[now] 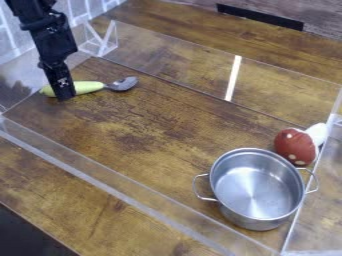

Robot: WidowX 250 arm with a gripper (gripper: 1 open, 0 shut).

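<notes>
My black gripper (62, 88) is at the far left, low over a yellow-green elongated object (86, 87) lying on the wooden surface. A grey spoon-like piece (120, 83) lies at that object's right end. The fingertips overlap the yellow object's left part; whether anything is between them is too small to tell.
A steel pot (255, 186) with two handles stands at the lower right. A red round object (295, 146) with a white piece (318, 132) lies behind it. Clear walls border the wooden area; its middle is free.
</notes>
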